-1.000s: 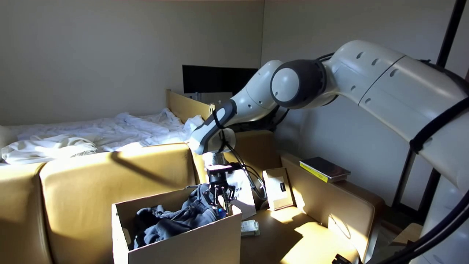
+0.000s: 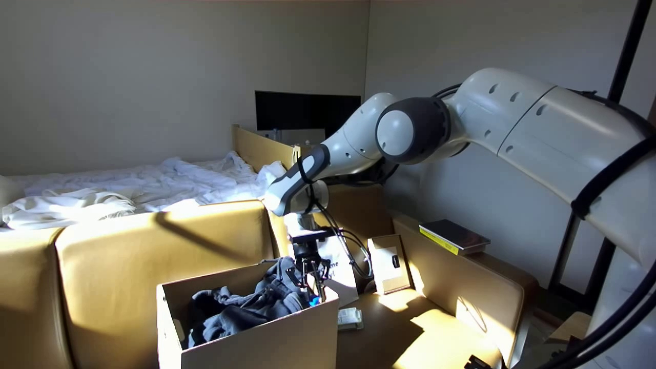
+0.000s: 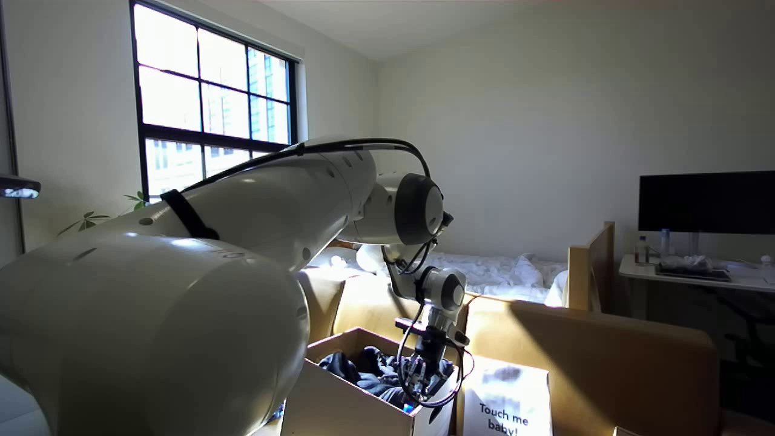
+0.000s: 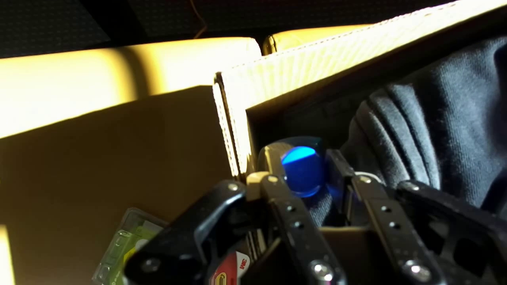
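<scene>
My gripper points down into the near right-hand corner of an open cardboard box [image 2: 258, 338]. Its fingers stand part way apart, one on each side of a round blue-topped object [image 4: 302, 171]. Whether both pads press on that object cannot be made out. Its lower part is hidden by the fingers and the shade in the box. Dark grey-blue cloth [image 4: 442, 114] lies heaped beside it, filling much of the box. From the second exterior view, the gripper [image 3: 421, 389] is low at the box's right end, partly behind a looped cable.
A clear package with green contents [image 4: 121, 251] lies on the sofa seat just outside the box. A white printed bag [image 3: 505, 396] and a pale framed box [image 2: 388, 264] lean nearby. The box wall [image 4: 233, 128] is close beside the left finger.
My gripper has sunk slightly further into the box corner, and the arm's elbow is lower. The blue object shows slightly lower and to the right, now brightly lit.
</scene>
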